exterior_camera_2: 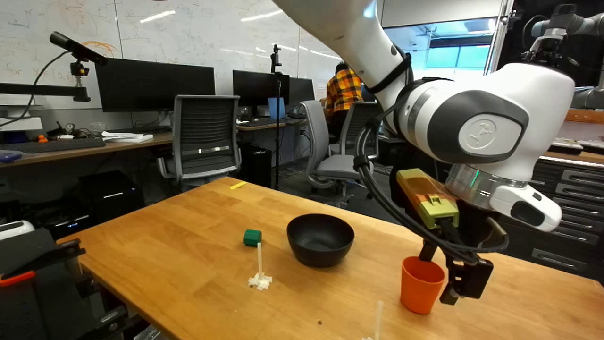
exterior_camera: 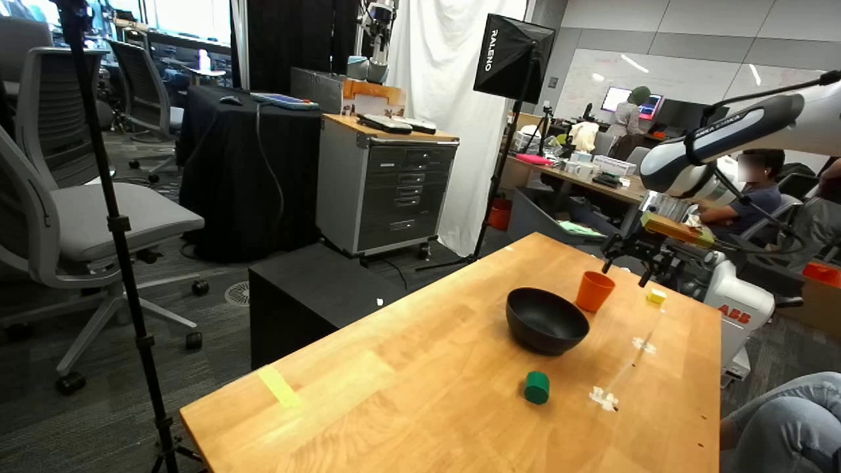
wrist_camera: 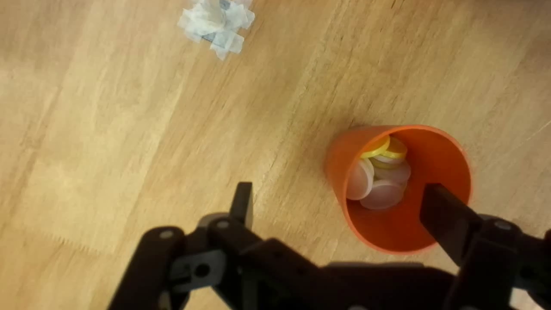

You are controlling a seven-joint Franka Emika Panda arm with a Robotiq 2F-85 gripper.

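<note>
An orange cup [wrist_camera: 338,165] stands upright on the table, with several yellow and whitish discs [wrist_camera: 382,178] inside it, as the wrist view shows. My gripper is open above the table near the cup, and nothing is held between its fingers. In the wrist view the right finger [wrist_camera: 444,219] overlaps the cup's opening, while the left one lies over bare wood. Exterior view 2 places the gripper [exterior_camera_2: 439,277] close by the cup [exterior_camera_2: 419,292]. A black bowl [exterior_camera: 544,323] sits beside the cup, and a green cylinder-like block [exterior_camera: 537,387] lies farther off.
A small yellow block [exterior_camera: 656,295] is on the table near the cup. Thin upright sticks are taped down, one on a white tape patch [exterior_camera_2: 260,281]. The table's [exterior_camera: 394,378] far end is mostly clear, with a yellow tape strip [exterior_camera: 279,386].
</note>
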